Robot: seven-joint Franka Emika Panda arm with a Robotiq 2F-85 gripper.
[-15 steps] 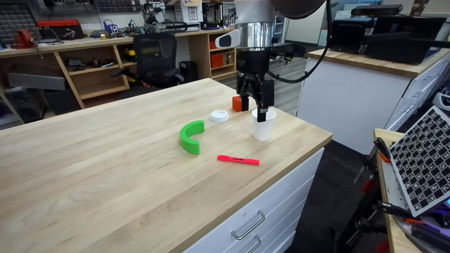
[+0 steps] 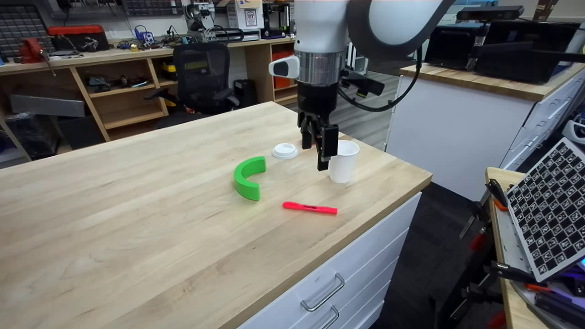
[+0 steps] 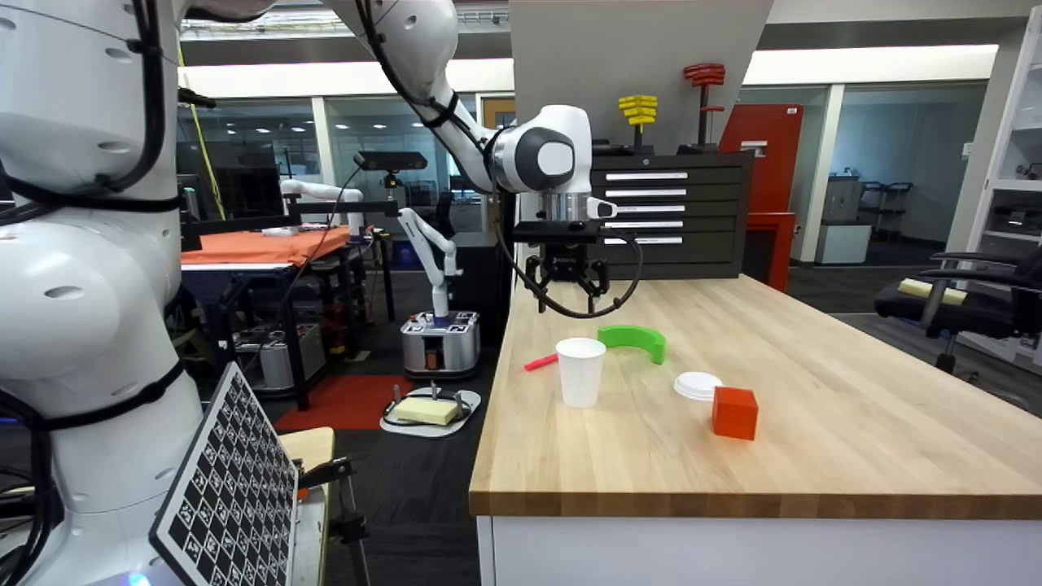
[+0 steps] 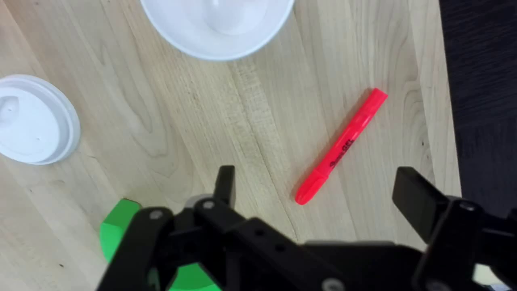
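Observation:
In the wrist view a red marker (image 4: pixel 342 145) lies flat on the wooden table, seen between the two spread fingers of my gripper. The gripper is open and holds nothing; it hangs above the tabletop. A white cup (image 3: pixel 580 372) stands upright, looking empty where its inside shows in the wrist view. The white lid (image 4: pixel 36 120) rests on the table apart from the cup. A green half-ring (image 2: pixel 247 178) lies near the lid, partly hidden behind my gripper in the wrist view. An orange-red cube (image 3: pixel 734 413) sits close beside the lid.
The table edge (image 2: pixel 378 214) runs close past the marker and cup, with white drawers below it. Much of the wooden tabletop (image 2: pixel 137 203) beyond the green piece is bare. A patterned board (image 2: pixel 551 208) stands off the table.
My gripper has moved left and lower in exterior view 1, now covering most of the cube there. The objects on the table have stayed in place.

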